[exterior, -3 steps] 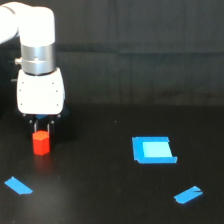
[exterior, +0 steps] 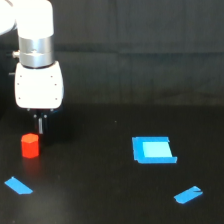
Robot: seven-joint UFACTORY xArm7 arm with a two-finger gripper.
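A small red block [exterior: 30,146] rests on the dark table at the left. Just behind it and slightly to its right, my white gripper [exterior: 40,125] points straight down. Its fingers stand close together, looking shut, and nothing shows between them. The block appears outside the fingers; whether a fingertip touches its back corner is too small to make out.
Right of centre, blue tape frames a pale square [exterior: 157,149] on the table. Blue tape strips lie at the front left [exterior: 18,186] and front right [exterior: 188,195]. Open table separates the block from the square.
The red block has shifted left and a little toward the camera. My gripper's fingers, earlier spread at the block, are now closer together and behind it.
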